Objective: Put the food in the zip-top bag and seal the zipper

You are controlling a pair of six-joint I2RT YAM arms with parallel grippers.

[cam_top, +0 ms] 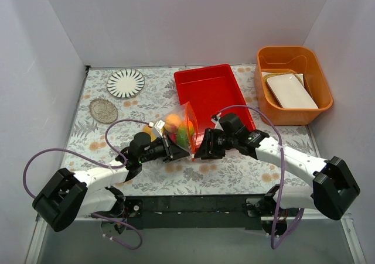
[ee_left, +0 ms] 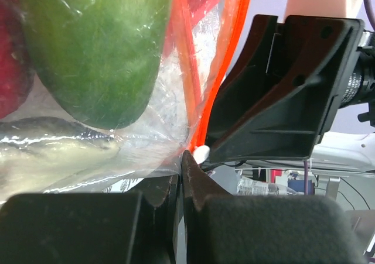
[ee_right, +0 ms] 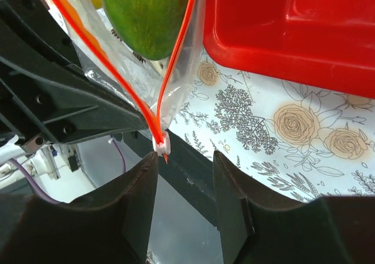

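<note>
The zip top bag (cam_top: 176, 120), holding colourful food including a green item (ee_left: 96, 53) and a red one (ee_left: 12, 65), sits at the table's middle. My left gripper is shut on the bag's edge near the white zipper slider (ee_right: 161, 144), at the end of the orange zipper (ee_right: 123, 82). My right gripper stands open just beside the slider, with nothing between its fingers. In the left wrist view, its dark body is behind the zipper.
A red tray (cam_top: 208, 91) lies behind the bag. An orange bin (cam_top: 304, 115) with white items stands at back right. Two plates (cam_top: 125, 82) (cam_top: 103, 110) lie at back left. The front of the table is mostly clear.
</note>
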